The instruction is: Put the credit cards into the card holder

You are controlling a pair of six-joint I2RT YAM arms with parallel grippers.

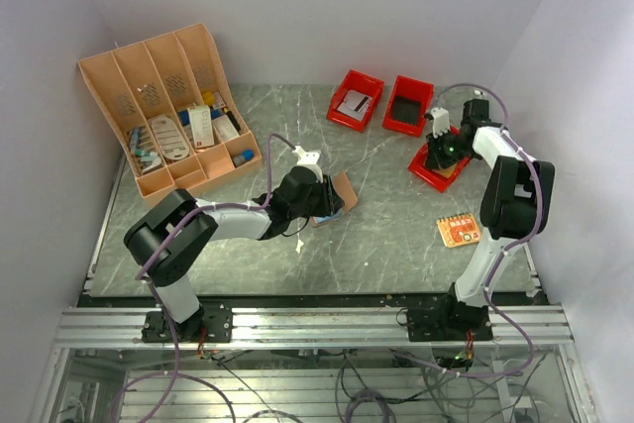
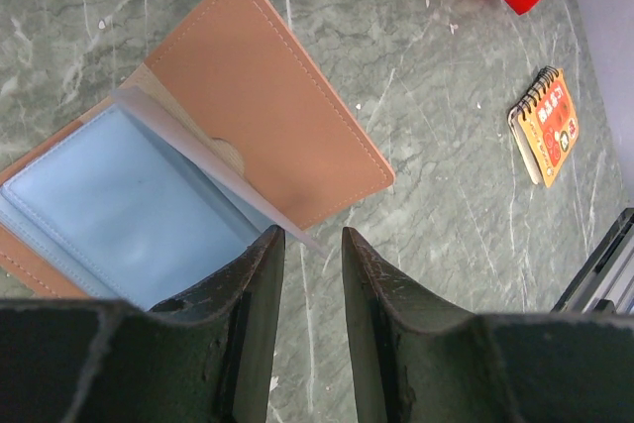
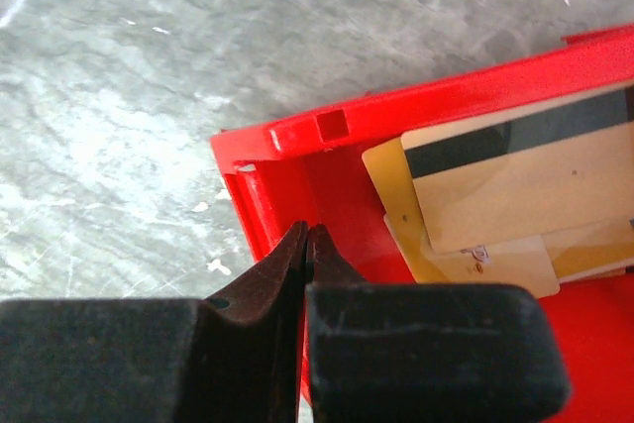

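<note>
In the left wrist view an open tan card holder (image 2: pixel 267 96) with blue pockets (image 2: pixel 129 205) lies on the table, a translucent flap standing up from it. My left gripper is over its lower edge, fingers parted, the tip of the flap between them. My right gripper is shut, nothing seen between its fingers, low at one end of a red tray (image 3: pixel 446 96). Several gold and tan cards (image 3: pixel 525 175) lie in that tray, beside the fingertips.
Two more red trays (image 1: pixel 403 121) stand at the back, one holding grey items. A wooden organiser (image 1: pixel 119 56) fills the back left. An orange notebook (image 1: pixel 458 230) lies at the right front. The middle table is fairly clear.
</note>
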